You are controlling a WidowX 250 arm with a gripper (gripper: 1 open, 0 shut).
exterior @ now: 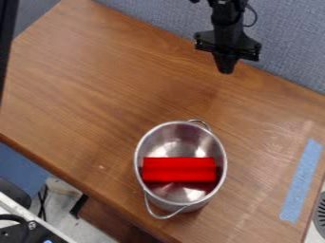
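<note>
A steel pot point(180, 143) with wire handles stands at the lower middle of the camera view, a red block point(180, 169) lying inside it. My black gripper point(226, 66) hangs at the top, right of centre, well behind the pot and clear of it. It is shut, with nothing visible between its fingers.
The wooden table point(89, 85) is otherwise bare across the left and middle. A blue tape strip point(301, 178) runs along the right side. A grey padded wall point(286, 90) borders the back, and part of a round metal object point(320, 214) shows at the lower right edge.
</note>
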